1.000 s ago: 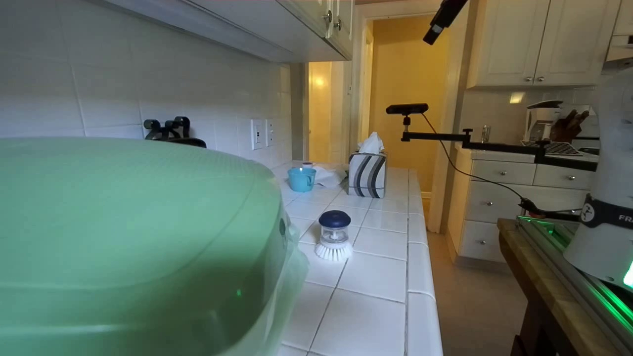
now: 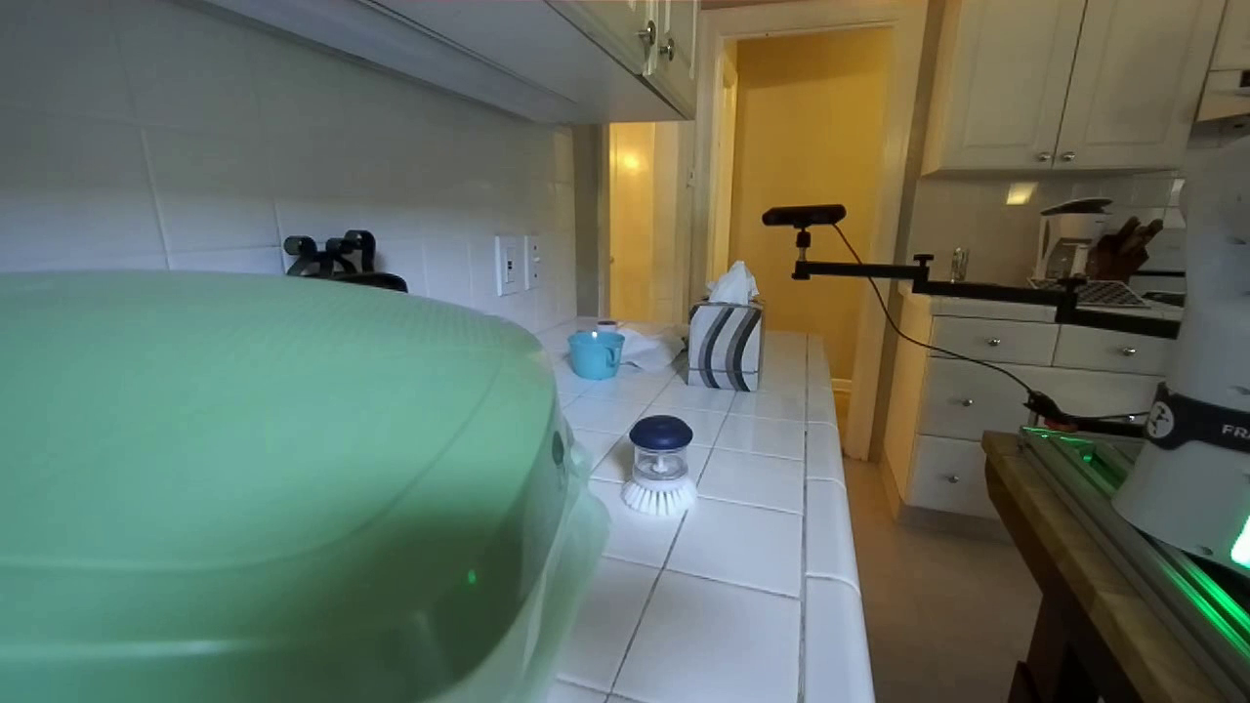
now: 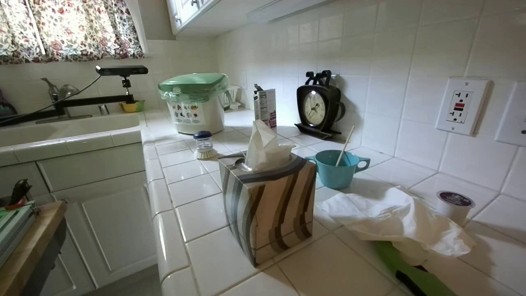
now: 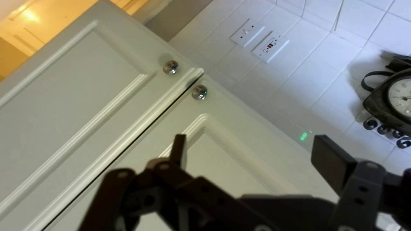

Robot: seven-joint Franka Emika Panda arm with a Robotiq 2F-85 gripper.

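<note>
In the wrist view my gripper is open, its two dark fingers wide apart with nothing between them. Past it are two pale cabinet doors that meet at a dark seam. Near the lower corner of the left door [image 4: 73, 107] is a round metal knob [image 4: 170, 67]. The right door [image 4: 231, 169] carries a matching knob [image 4: 199, 92] close to the seam. Both knobs appear beyond the fingertips, with no contact showing. The same upper cabinet [image 2: 674, 53] hangs over the counter in the first exterior view. Neither exterior view shows the gripper.
Below the cabinet, the tiled counter [image 2: 732, 562] holds a dish brush [image 2: 661, 465], a tissue box [image 3: 268, 202], a teal cup [image 3: 336, 170], a crumpled tissue [image 3: 394, 217], a black clock [image 3: 318, 108] and a green-lidded bin [image 3: 194, 101]. A camera arm [image 2: 984, 287] reaches in from the right.
The counter objects have not moved.
</note>
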